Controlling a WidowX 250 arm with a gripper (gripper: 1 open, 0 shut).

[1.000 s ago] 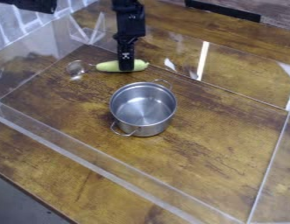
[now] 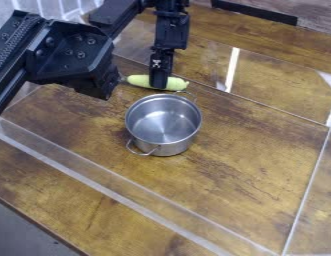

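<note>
A pale green, elongated vegetable (image 2: 176, 84) lies horizontally behind the steel pot (image 2: 162, 126). My gripper (image 2: 158, 80) points down onto it, shut on it at its middle. The pot has wire handles and looks empty. The black arm covers much of the upper left of the camera view.
A wooden tabletop (image 2: 241, 160) surrounds the pot, with wide free room to the right and in front. Clear panels or strips cross the table near its edges. What lies behind the arm at the upper left is hidden.
The arm has swung lower and further into view at the upper left. My gripper and the vegetable have shifted slightly to the right and toward the pot.
</note>
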